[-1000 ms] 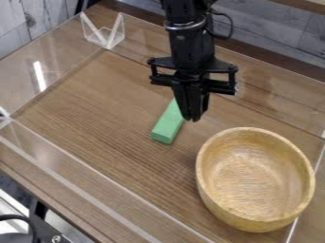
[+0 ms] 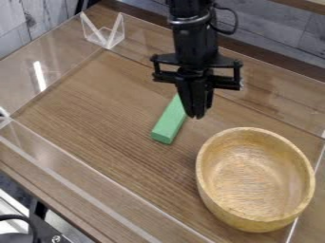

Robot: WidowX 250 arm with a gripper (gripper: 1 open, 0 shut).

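The black gripper [image 2: 195,102] hangs from the arm at the top centre, its narrow fingertips close together and shut, with nothing visible between them. Below it and slightly left, a green rectangular object [image 2: 170,121] lies on the wooden table, its upper end partly behind the gripper. A large round pale-yellow bowl [image 2: 254,213] stands at the lower right, below and right of the gripper.
The wooden table [image 2: 76,123] is otherwise clear across its left and middle. A clear plastic item [image 2: 105,28] sits at the back left. A raised wooden edge runs along the back right. Black cables show at the bottom-left corner.
The gripper has shifted very slightly upward. The green object and the bowl stay where they were.
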